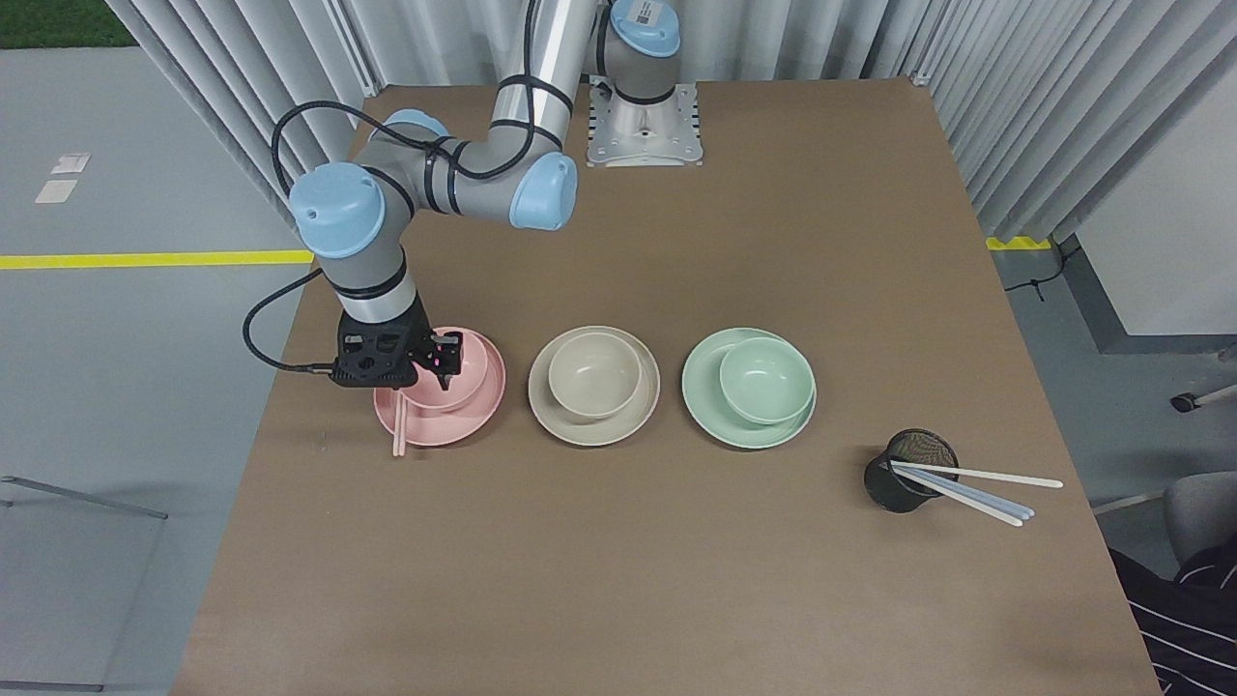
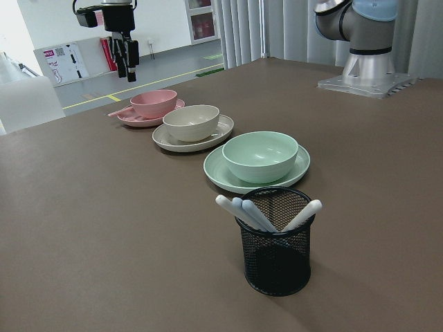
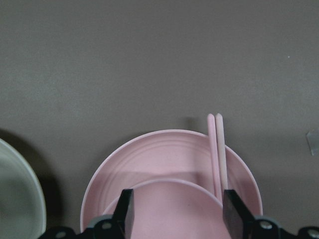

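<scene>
My gripper [image 1: 422,369] hangs open above the pink setting at the left of the table, with nothing seen between its fingers. The pink bowl [image 3: 177,211] sits on the pink plate [image 3: 149,152], partly hidden by the gripper in the front view. Two pink chopsticks [image 3: 217,149] lie on the plate beside the bowl, under the right finger in the wrist view. A cream bowl [image 1: 593,373] on a cream plate [image 1: 586,427] stands in the middle; a green bowl [image 1: 765,379] on a green plate [image 1: 713,406] stands to its right.
A black mesh cup [image 2: 275,256] holding several white and pale-blue chopsticks stands at the right end. My own base [image 1: 645,133] stands at the back of the table. The front of the table [image 1: 626,580] is clear.
</scene>
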